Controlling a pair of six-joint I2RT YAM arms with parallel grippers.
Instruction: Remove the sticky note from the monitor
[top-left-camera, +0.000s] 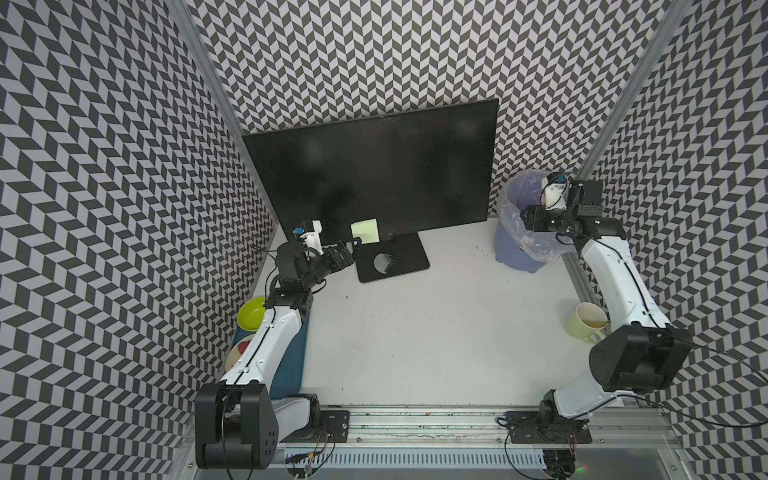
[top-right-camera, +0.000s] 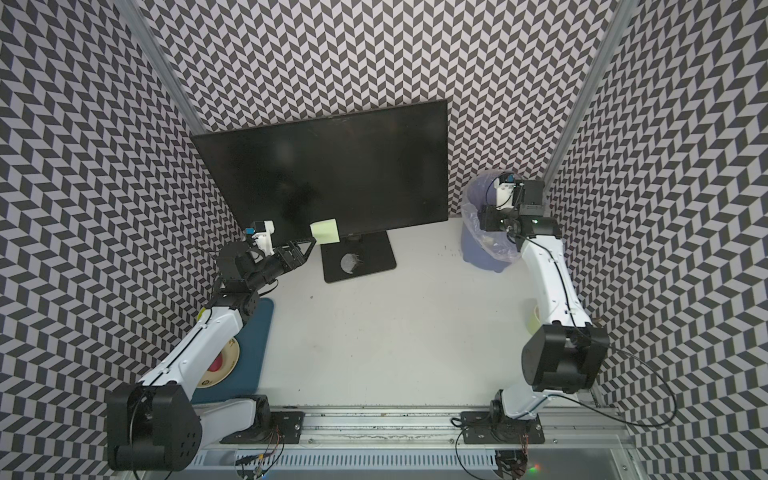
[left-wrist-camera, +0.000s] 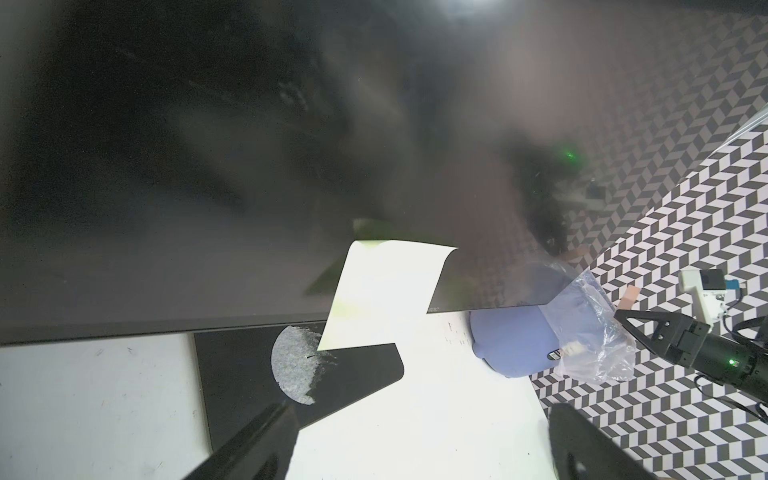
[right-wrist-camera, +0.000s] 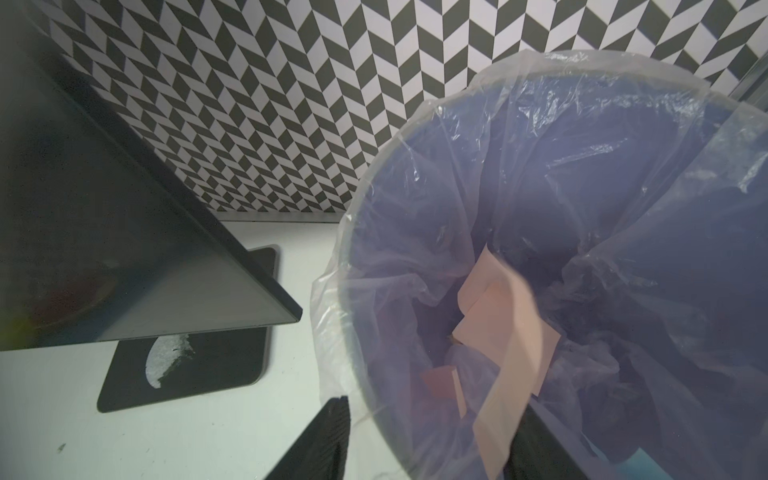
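A pale yellow-green sticky note (top-left-camera: 365, 231) hangs at the lower edge of the black monitor (top-left-camera: 384, 168); its lower part curls away from the screen. My left gripper stands open in front of it, fingers well apart and nothing between them. At the right, my right gripper is over the bin (right-wrist-camera: 360, 320), its fingers apart. An orange sticky note (right-wrist-camera: 516, 368) is right beside its right finger (right-wrist-camera: 544, 440); whether it clings there or is loose, I cannot tell.
Several orange paper pieces (right-wrist-camera: 488, 312) and a blue piece (right-wrist-camera: 640, 465) lie inside the lined bin. The monitor's stand (top-left-camera: 400, 260) rests on the white table. A green mug (top-left-camera: 588, 321) is at the right, a green bowl (top-left-camera: 251, 313) at the left. The table's middle is clear.
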